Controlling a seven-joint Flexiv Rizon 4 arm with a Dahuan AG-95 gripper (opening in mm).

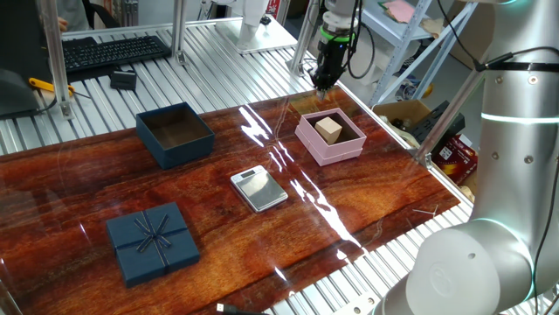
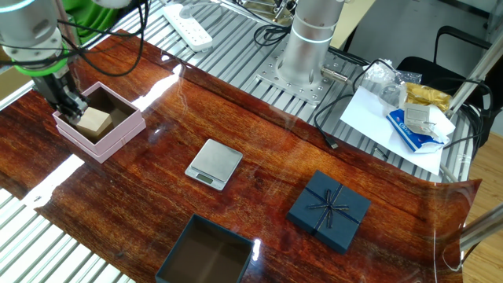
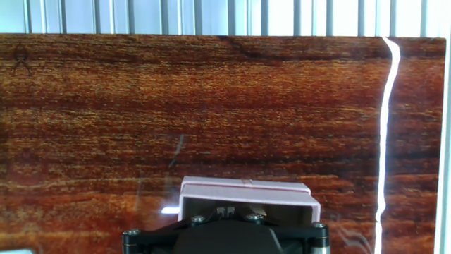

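A light wooden block [image 1: 328, 130] rests inside the open pink box [image 1: 330, 157]. Past the box's far side in exterior view 1, my gripper [image 1: 322, 90] points down, clear of the block. Exterior view 2 has the gripper [image 2: 73, 111] overlapping the far left wall of the box, with the block [image 2: 95, 122] visible just beside it. In the wrist view, the small fingertips [image 3: 220, 211] are close together and nothing shows between them. Below them the dark gripper body covers most of the pink box [image 3: 246, 192].
A silver scale [image 1: 259, 188] lies mid-table. An open dark blue box [image 1: 175, 150] and a blue bow-tied lid [image 1: 153, 243] sit to its left. In exterior view 2, a power strip [image 2: 187, 28] lies on the slats beyond the table. Bare wood surrounds the scale.
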